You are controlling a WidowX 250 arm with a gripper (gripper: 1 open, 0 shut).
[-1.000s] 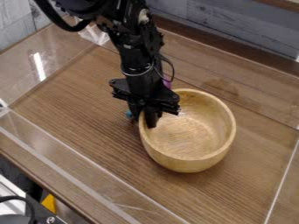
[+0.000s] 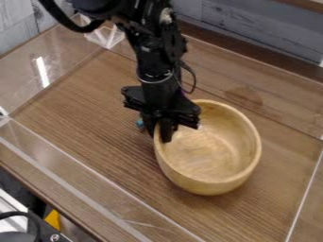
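A pale tan wooden bowl (image 2: 214, 151) sits on the brown table at the right of centre. My black gripper (image 2: 163, 129) reaches down to the bowl's left rim and is shut on it, the fingertips at the rim's upper left edge. A purple object with a blue tip (image 2: 139, 124) is partly hidden behind the gripper, the tip just left of the fingertips.
The wooden table (image 2: 89, 132) has free room to the left and behind. Clear strips run along its left side, a grey wall (image 2: 252, 47) stands at the back, and cables and a yellow item lie beyond the lower left edge.
The bowl and my gripper have shifted slightly rightward and toward the camera over the last second, the gripper staying on the rim.
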